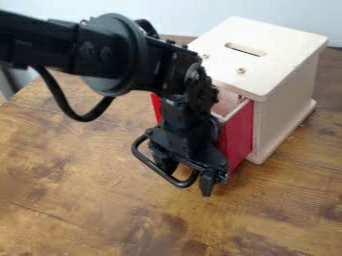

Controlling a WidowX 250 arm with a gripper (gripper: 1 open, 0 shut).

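A pale wooden box (281,105) with a slot in its top stands at the back right. A red drawer front (237,135) sticks out from its left-facing side, partly hidden by the black arm. My gripper (187,172) hangs low in front of the red panel, with a black loop-shaped bar around its lower part. Whether its fingers are open or shut, and whether they touch the drawer, I cannot tell.
The brown wooden tabletop (94,200) is clear to the left and in front. A white wall lies behind the box.
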